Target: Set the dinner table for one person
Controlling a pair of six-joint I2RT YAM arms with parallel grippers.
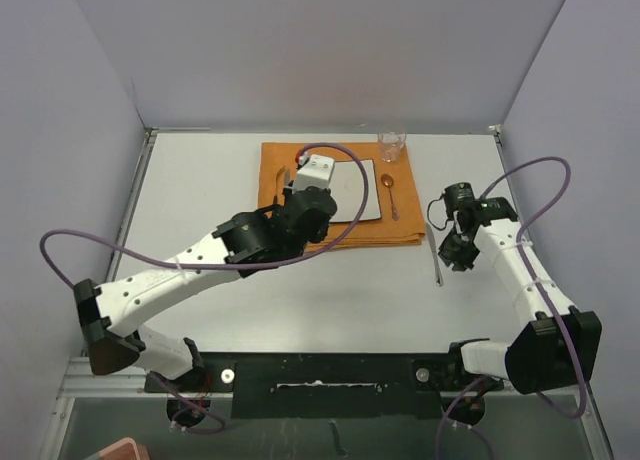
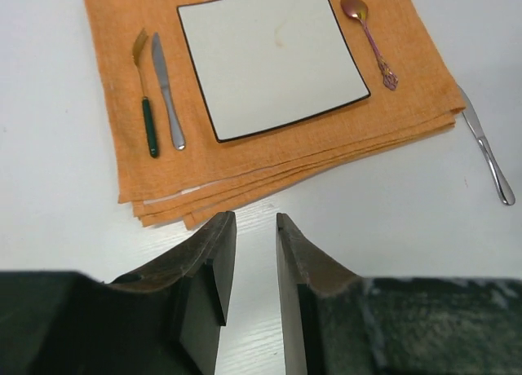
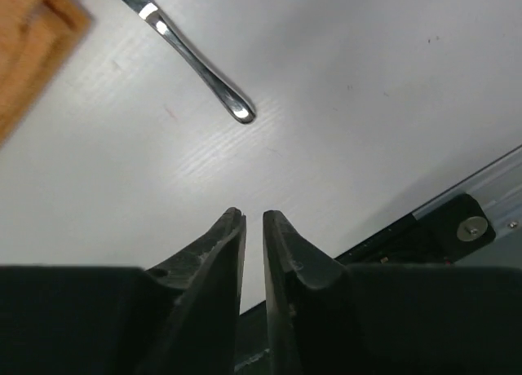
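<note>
Stacked orange placemats (image 2: 245, 167) hold a white square plate (image 2: 269, 57), with a green-handled fork (image 2: 148, 126) and a knife (image 2: 170, 106) to its left and a spoon (image 2: 367, 33) to its right. A second knife lies on the bare table right of the mats, also seen in the right wrist view. My left gripper is above the table before the mats, fingers part open, empty. My right gripper hangs over the table near that knife, fingers slightly apart, empty.
A clear glass (image 1: 391, 146) stands at the back right edge of the mats in the top view. The table's left and front areas are clear. A metal rail (image 3: 497, 187) runs along an edge in the right wrist view.
</note>
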